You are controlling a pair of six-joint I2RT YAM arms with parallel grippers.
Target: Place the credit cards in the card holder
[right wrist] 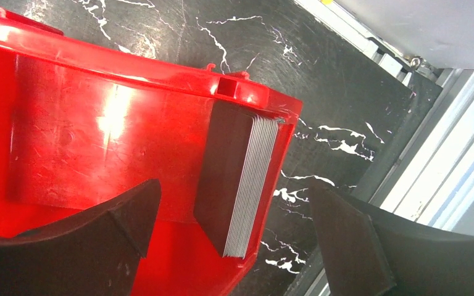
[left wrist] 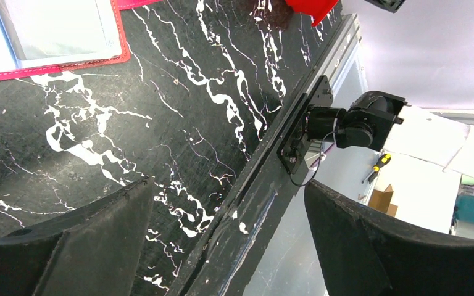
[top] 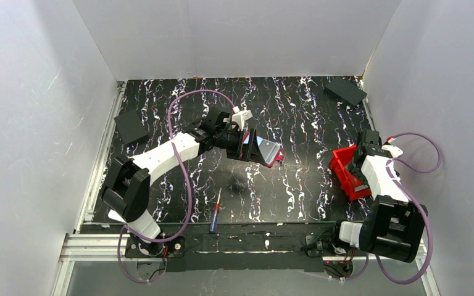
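A stack of dark cards (right wrist: pixel 228 179) with pale edges stands against the end wall inside the red bin (right wrist: pixel 117 65). Above that bin my right gripper is open, its fingers to either side of the stack and nothing held. The card holder (top: pixel 268 150) lies open at mid-table, with clear pockets and a red border; only a corner of the holder (left wrist: pixel 62 34) shows in the left wrist view. My left gripper (top: pixel 249 148) hangs over the holder's left part, open and empty, hiding some of it from above.
A screwdriver (top: pixel 216 211) lies near the front edge. Dark flat panels rest at the left edge (top: pixel 131 126) and the back right corner (top: pixel 345 91). Between holder and bin the marbled table (top: pixel 305 160) is clear.
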